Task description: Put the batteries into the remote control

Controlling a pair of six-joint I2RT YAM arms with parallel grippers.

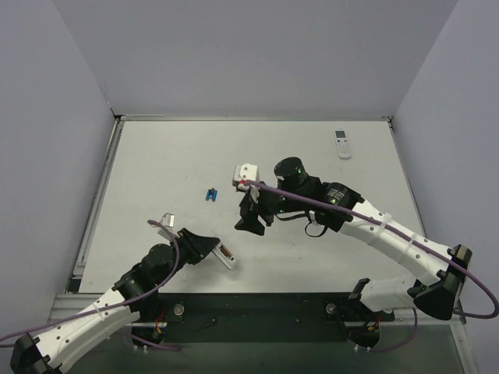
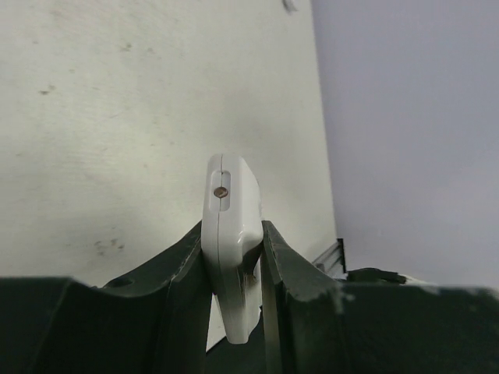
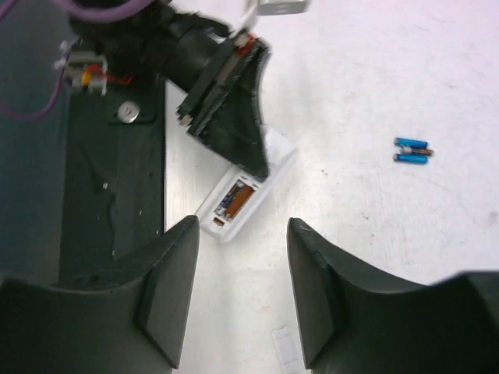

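Note:
The white remote control (image 1: 224, 255) is held at the front of the table, my left gripper (image 1: 212, 245) shut on it. Seen from the left wrist, it stands edge-on between the black fingers. In the right wrist view, its open battery compartment (image 3: 236, 199) faces up with a copper-coloured battery (image 3: 239, 201) inside; whether a second lies there I cannot tell. My right gripper is open above and to the right of the remote, nothing between its fingers. Loose blue batteries (image 1: 211, 194) lie side by side on the table.
Another white remote (image 1: 342, 144) lies at the back right. A small flat white piece (image 3: 288, 350) shows low in the right wrist view. Grey walls bound the table (image 1: 175, 148); its back half is mostly clear.

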